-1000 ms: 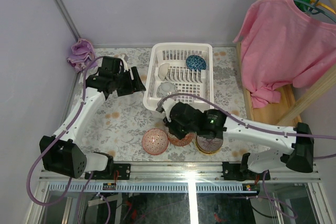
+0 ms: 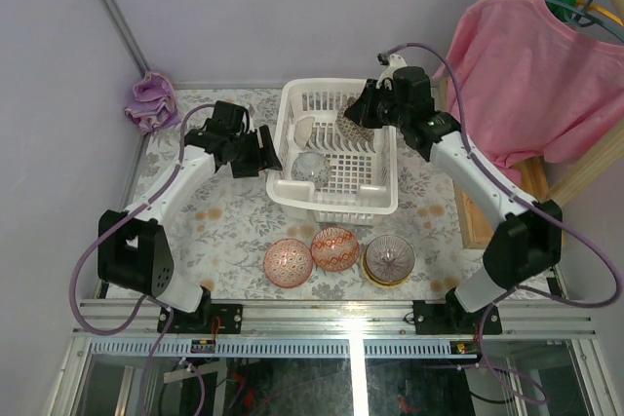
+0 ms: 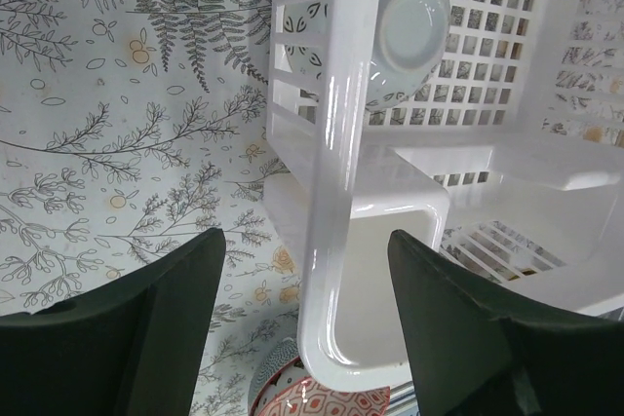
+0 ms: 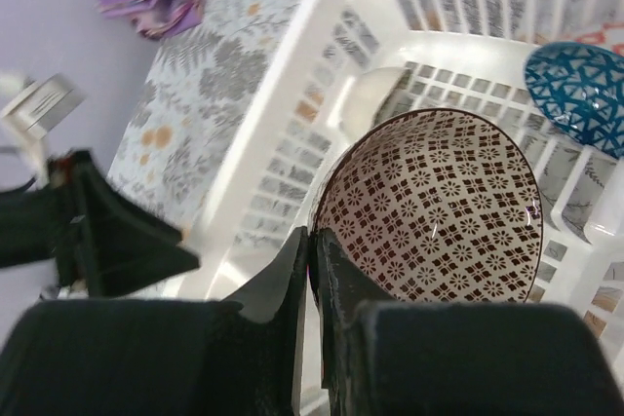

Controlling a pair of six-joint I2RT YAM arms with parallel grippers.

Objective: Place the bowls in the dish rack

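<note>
My right gripper (image 2: pixel 367 106) is shut on a brown-patterned bowl (image 4: pixel 429 211), holding it over the back right of the white dish rack (image 2: pixel 331 209). Inside the rack are a blue patterned bowl (image 4: pixel 575 94) and a pale bowl (image 3: pixel 409 31). My left gripper (image 2: pixel 260 155) stands open at the rack's left edge, above its rim in the wrist view. In front of the rack lie a red bowl (image 2: pixel 288 262), an orange patterned bowl (image 2: pixel 334 248) and a stack with a grey bowl (image 2: pixel 388 258) on top.
A purple cloth (image 2: pixel 151 102) lies at the back left corner. A wooden stand with a pink shirt (image 2: pixel 526 75) on hangers fills the right side. The counter left of the rack is mostly clear.
My right gripper has carried the bowl from the front bowls up and back over the rack, covering the blue bowl in the top view. The left arm has shifted slightly right.
</note>
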